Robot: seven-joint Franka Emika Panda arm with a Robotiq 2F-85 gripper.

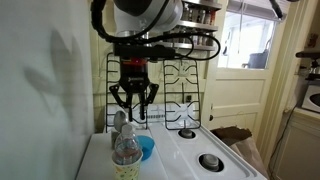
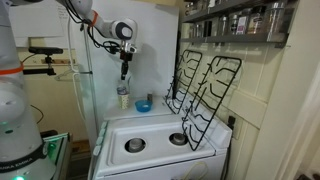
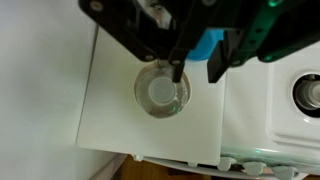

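Note:
A pale patterned cup [image 1: 127, 172] stands at the near left of the white top, with a clear container [image 1: 127, 150] in or on it. Just above it, slightly to the right, is my gripper [image 1: 136, 116]. In the wrist view the container shows as a clear ring [image 3: 162, 90], partly under one of the dark fingers [image 3: 180, 58]. The fingers appear apart there, part of a blue bowl [image 3: 205, 46] showing beyond the gap. Whether anything is pinched between them cannot be made out.
The blue bowl sits right behind the cup. A white wall [image 1: 40, 90] rises close on the left. Black grates [image 2: 215, 85] stand upright at the back, and bare burners [image 1: 210, 162] lie to the right.

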